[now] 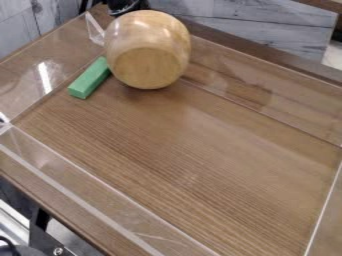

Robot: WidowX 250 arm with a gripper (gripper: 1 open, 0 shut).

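A round, pale wooden object, like a bowl (147,55), sits at the upper left of the wooden surface. Just left of it lies a green bar-shaped block (88,78). A dark shape at the top edge behind the round object may be part of my arm; my gripper's fingers cannot be made out.
The wooden table (194,160) is bare across its middle, right and front. Clear plastic edging runs along the left and right sides. A grey wood-grain panel (267,30) stands along the back.
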